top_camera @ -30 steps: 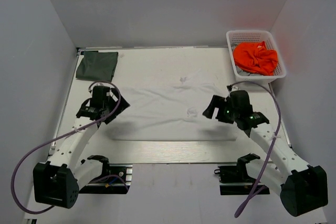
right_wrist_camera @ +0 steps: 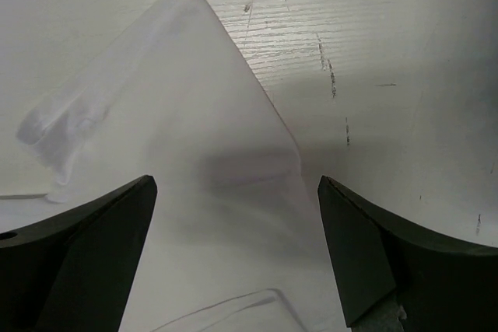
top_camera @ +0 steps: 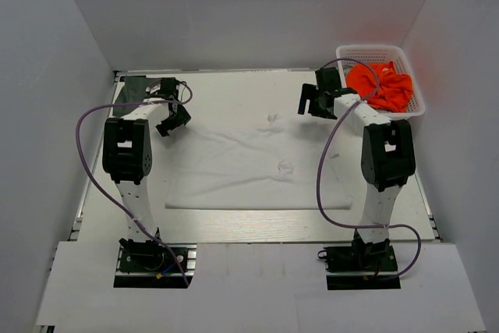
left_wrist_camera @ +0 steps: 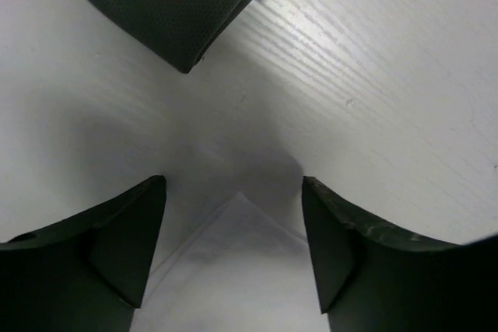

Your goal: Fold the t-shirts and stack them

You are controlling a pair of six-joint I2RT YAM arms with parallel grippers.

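Note:
A white t-shirt (top_camera: 249, 161) lies spread over the middle of the table, with a few creases. My left gripper is parted above its back left corner, and that white corner (left_wrist_camera: 241, 239) shows between the fingers, not gripped. Over the shirt's back right part, my right gripper stands open, with white cloth and a pointed sleeve (right_wrist_camera: 187, 44) below and ahead of it. A folded dark green t-shirt (top_camera: 129, 95) rests at the back left, partly hidden by the left arm; its corner (left_wrist_camera: 183, 29) appears in the left wrist view.
A white basket (top_camera: 419, 103) holding crumpled orange cloth (top_camera: 390, 87) stands at the back right, close to the right arm. Bare table (top_camera: 234, 87) runs along the back, and a bare strip lies in front of the shirt.
Both arms have reached toward the back of the table, the left now covering part of the green shirt. The right gripper has shifted slightly left and back. The white shirt looks unmoved.

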